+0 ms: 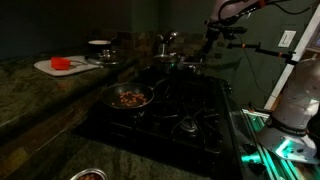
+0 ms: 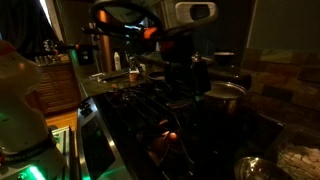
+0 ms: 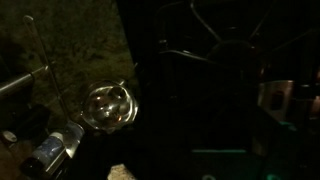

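My gripper [image 1: 208, 48] hangs as a dark shape in the air above the far right part of the stove [image 1: 165, 128]. It stands open; its fingers are hard to make out in the dim light, and nothing shows held. A dark frying pan [image 1: 127, 97] with chunks of reddish-brown food sits on the left part of the stove, well apart from the gripper. Behind it, a metal pot [image 1: 166, 61] stands at the back. In the wrist view, a shiny round bowl or lid [image 3: 108, 106] lies left of the dark stove grates.
A white tray with a red item [image 1: 62, 64] rests on the left counter. A small metal bowl [image 1: 88, 174] is at the near edge. A bottle [image 3: 48, 150] lies or stands at lower left in the wrist view.
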